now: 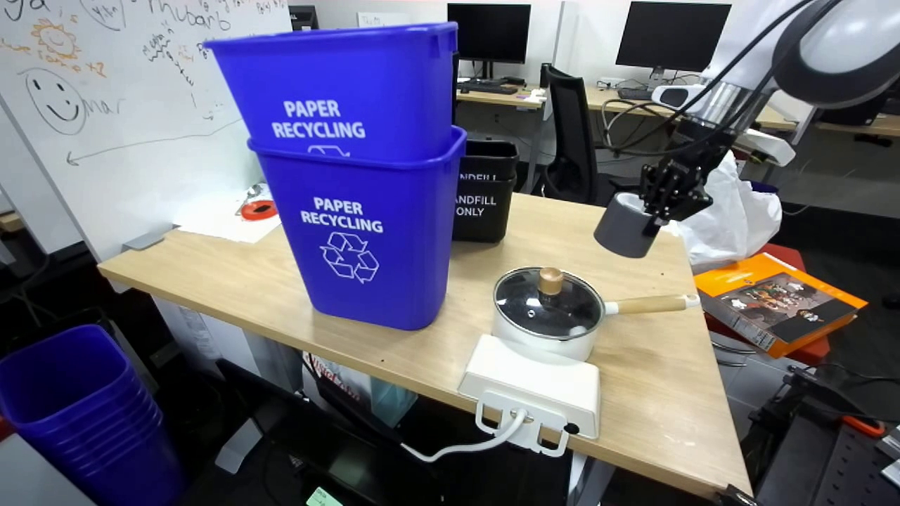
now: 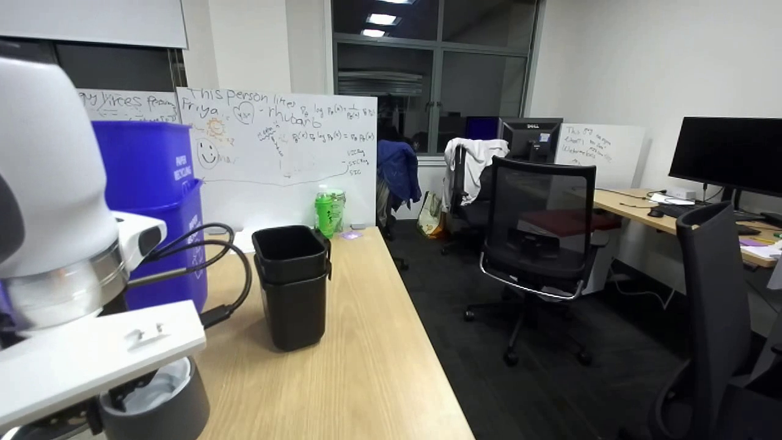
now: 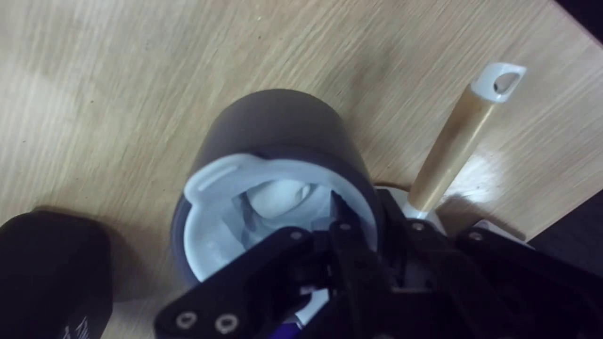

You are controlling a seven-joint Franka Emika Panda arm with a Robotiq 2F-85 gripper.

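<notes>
A dark grey round container (image 1: 624, 226) with a pale liner hangs tilted above the right part of the table, held at its rim. My gripper (image 1: 654, 221) is shut on that rim. Looking down in the wrist view, I see the container's grey outer wall (image 3: 277, 121), its whitish liner (image 3: 217, 248) and a small white item (image 3: 277, 197) inside. One finger reaches inside the rim; dark gripper parts cover the near side. The second exterior view shows the container (image 2: 165, 410) at lower left, below the arm.
A white pot (image 1: 544, 337) with a glass lid (image 1: 531, 308) stands on the table behind a white appliance (image 1: 540, 384), its wooden handle (image 1: 650, 304) pointing right. Stacked blue recycling bins (image 1: 371, 228) and black landfill bins (image 1: 482, 202) occupy the left and back. Bare table lies between the bins and the container.
</notes>
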